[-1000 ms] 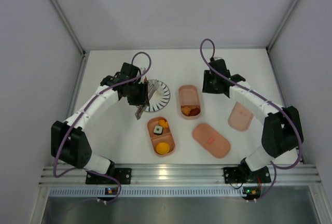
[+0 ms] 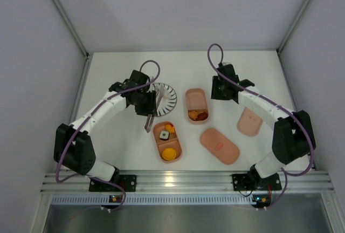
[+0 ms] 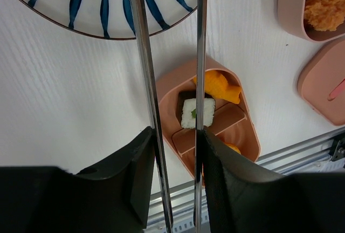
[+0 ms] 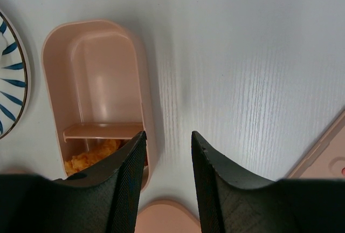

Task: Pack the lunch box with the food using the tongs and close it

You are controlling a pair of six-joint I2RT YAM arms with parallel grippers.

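In my left gripper is a pair of long metal tongs point(image 3: 143, 44), one bar against each finger, the bars a little apart. Nothing shows pinched between them; their ends run out of the left wrist view. They pass above the near side of the striped plate point(image 2: 171, 103) and the left pink lunch box point(image 2: 158, 136), which holds a yellow fish-shaped piece point(image 3: 218, 86), a white rice block point(image 3: 190, 111) and an orange round food point(image 2: 169, 153). My right gripper stands open and empty, right of the second box point(image 4: 102, 76).
Fried chicken point(image 4: 91, 157) and dark food fill the second box's near compartment; its far one is empty. One pink lid point(image 2: 219, 146) lies in front, another point(image 2: 250, 122) farther right. White table is clear at the back and far left.
The left gripper and tongs have shifted slightly right and toward the front, the tongs' near end closer to the left box. My right gripper has barely moved. The food and boxes stay put.
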